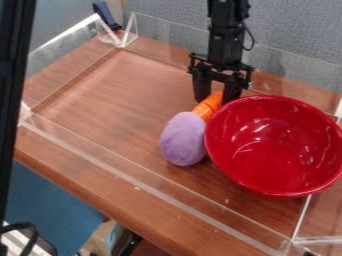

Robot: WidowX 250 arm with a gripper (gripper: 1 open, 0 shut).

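Note:
A large red bowl [271,150] takes up the right of the table. Left of it sits a round purple toy [182,140]. Behind these lies an orange carrot [207,107]. The black gripper [214,85] hangs from the top of the view, low over the carrot's far end; whether its fingers are open or shut on the carrot is too dark to tell.
Clear plastic walls edge the wooden table [107,110], which is bare on the left. A grey textured panel stands behind, and a dark vertical bar crosses the far left of the view.

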